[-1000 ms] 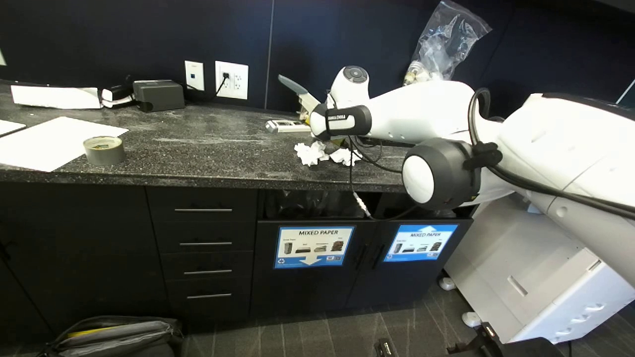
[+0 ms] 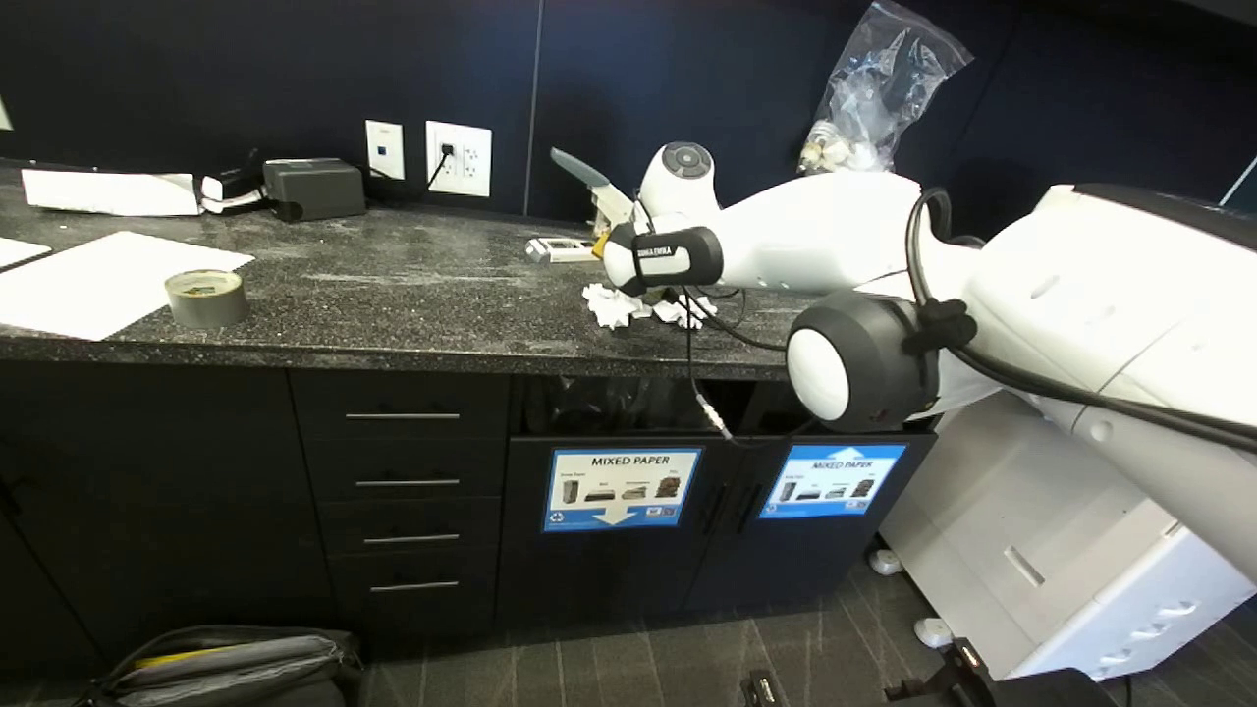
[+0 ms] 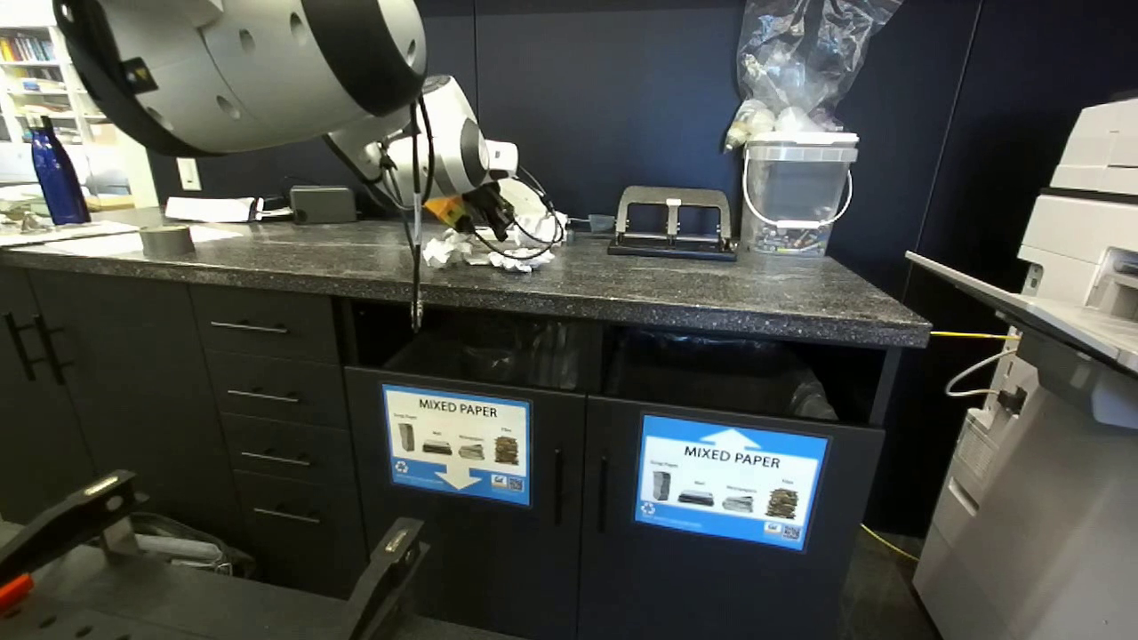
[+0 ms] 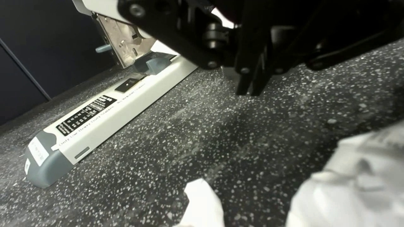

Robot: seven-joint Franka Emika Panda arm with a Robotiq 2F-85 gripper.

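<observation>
My gripper is shut in the wrist view, its dark fingertips almost touching and no paper visible between them. A small white patch shows behind the finger linkage; most of whatever it belongs to is hidden. Crumpled white paper lies at the lower right, with a smaller white scrap at the bottom. In exterior view 1, crumpled paper sits on the counter below the hand, whose fingers are hidden there. More crumpled paper shows under the arm in exterior view 2.
A heavy-duty stapler lies left of the gripper. A hole punch and a clear bucket stand to the right along the counter. Tape sits at the left. Bin openings are below the counter edge.
My gripper's fingers have just closed without catching the white paper ball on the counter. The white paper ball seen by them earlier is now almost wholly out of sight. In exterior view 1 the hand has shifted slightly left and down.
</observation>
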